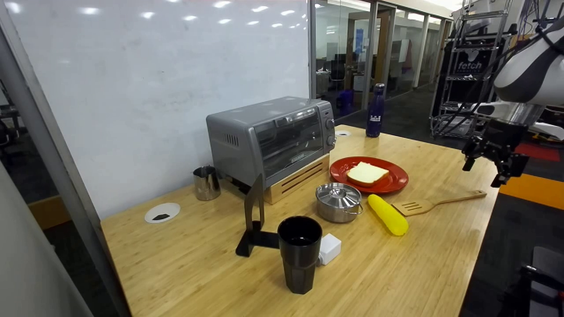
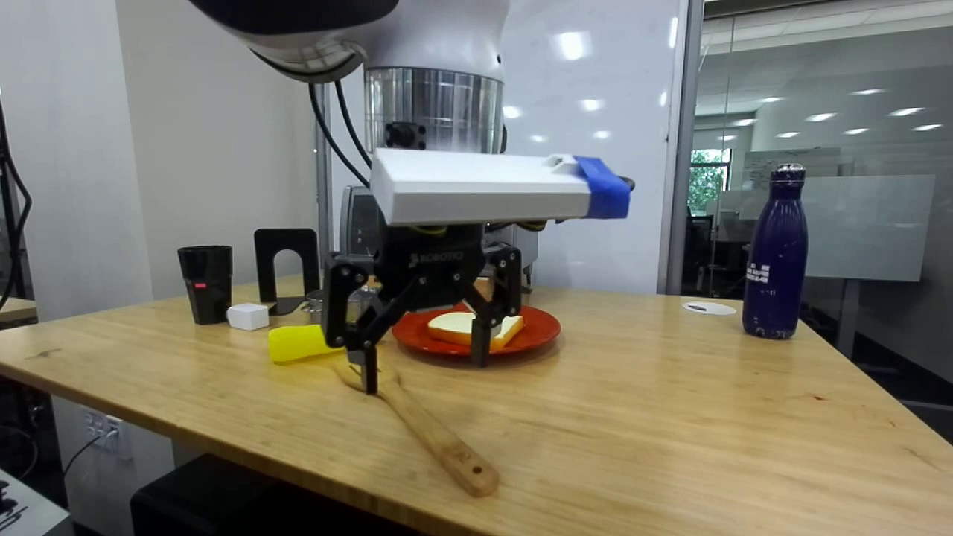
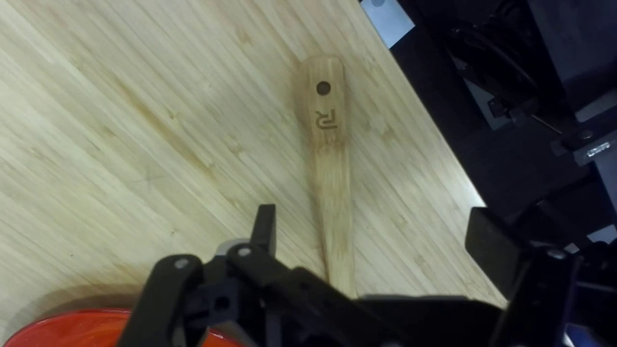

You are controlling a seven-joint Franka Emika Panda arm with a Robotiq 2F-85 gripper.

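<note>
My gripper (image 1: 482,171) is open above the table's right edge, its fingers (image 3: 265,228) spread wide with nothing held between them. Below it a wooden spatula (image 1: 450,198) lies flat on the table. In the wrist view the spatula's handle (image 3: 327,150) runs up from between the fingers, its holed end farthest away; the blade is hidden there by the gripper. Left of the spatula, in exterior view 1, lies a yellow elongated object (image 1: 388,214). A red plate (image 1: 400,179) with a slice of bread (image 1: 367,173) on it sits behind them.
A lidded steel pot (image 1: 338,203), a black cup (image 1: 299,253), a white block (image 1: 330,248) and a black stand (image 1: 254,222) occupy the middle. The toaster oven (image 1: 275,137) stands against the whiteboard. A blue bottle (image 1: 376,112) is at the far corner. Bare table surrounds the spatula handle.
</note>
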